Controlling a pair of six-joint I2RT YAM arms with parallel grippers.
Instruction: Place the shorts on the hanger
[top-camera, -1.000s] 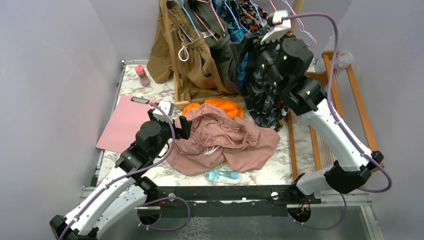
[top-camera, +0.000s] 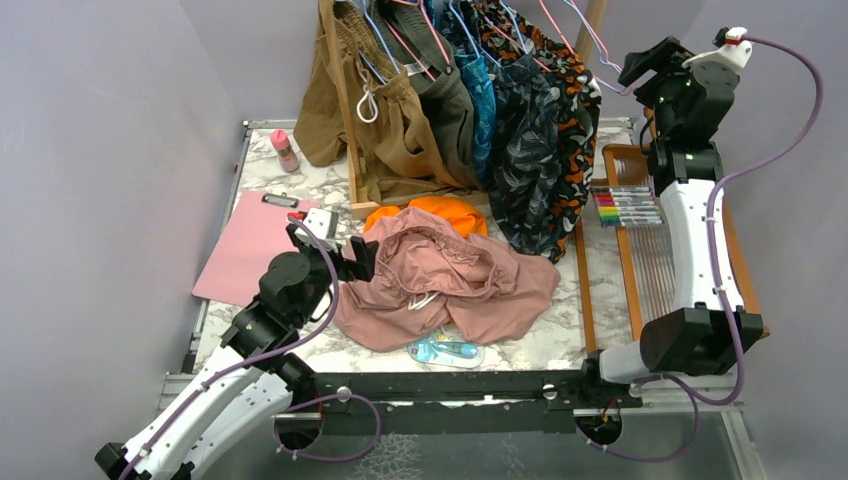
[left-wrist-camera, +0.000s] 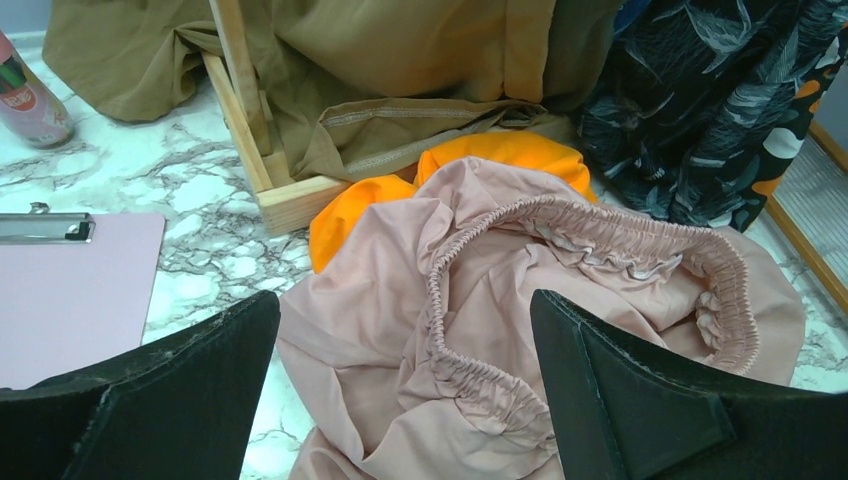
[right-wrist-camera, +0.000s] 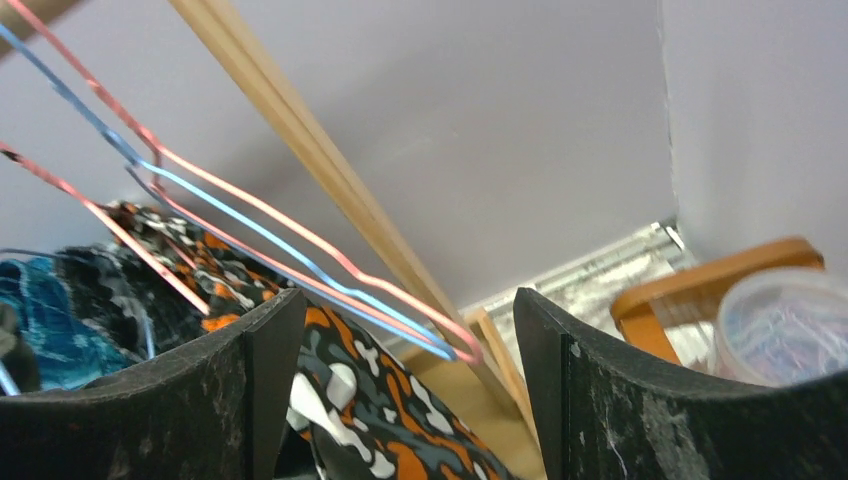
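Observation:
Pink shorts (top-camera: 445, 290) lie crumpled mid-table, their elastic waistband (left-wrist-camera: 730, 260) facing up. My left gripper (top-camera: 355, 255) hangs open over their left side, nothing between its fingers. My right gripper (top-camera: 643, 62) is open at the upper right, beside the pink and blue hangers (right-wrist-camera: 330, 255) at the right end of the rail; the hanger ends show between its fingers in the right wrist view, apparently not held.
Several garments (top-camera: 400, 120) hang on the wooden rack, orange cloth (top-camera: 450, 210) beneath the shorts. A clipboard (top-camera: 240, 250) and pink bottle (top-camera: 282, 150) lie left, markers (top-camera: 625, 205) right.
My right gripper has swung from over the hanging garments rightward to the end of the rail. My left gripper has shifted slightly to the left.

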